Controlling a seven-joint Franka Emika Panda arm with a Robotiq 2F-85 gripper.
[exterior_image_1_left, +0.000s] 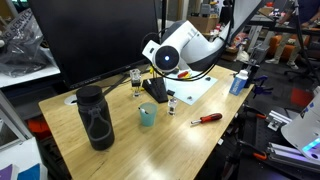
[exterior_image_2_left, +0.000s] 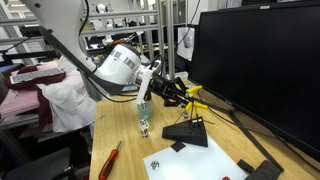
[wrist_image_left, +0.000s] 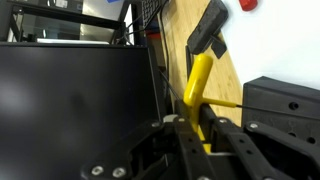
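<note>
A yellow-handled tool (wrist_image_left: 199, 78) is between the fingers of my gripper in the wrist view, and the fingers are shut on it. Its exact kind is unclear; thin yellow parts stick out sideways. In exterior view 2 the yellow tool (exterior_image_2_left: 194, 101) shows at my gripper (exterior_image_2_left: 178, 97), just above a black block (exterior_image_2_left: 184, 132). Whether tool and block touch, I cannot tell. The black block (wrist_image_left: 285, 104), with small holes in its face, lies to the right in the wrist view. My fingertips are too small to make out in exterior view 1.
A teal cup (exterior_image_1_left: 148, 115), a black cylinder (exterior_image_1_left: 96, 118) and a red-handled screwdriver (exterior_image_1_left: 207, 119) stand or lie on the wooden table. White paper (exterior_image_1_left: 205, 91) lies beside the block. A large black monitor (exterior_image_2_left: 258, 70) borders the table's back. Bare wood shows at the front.
</note>
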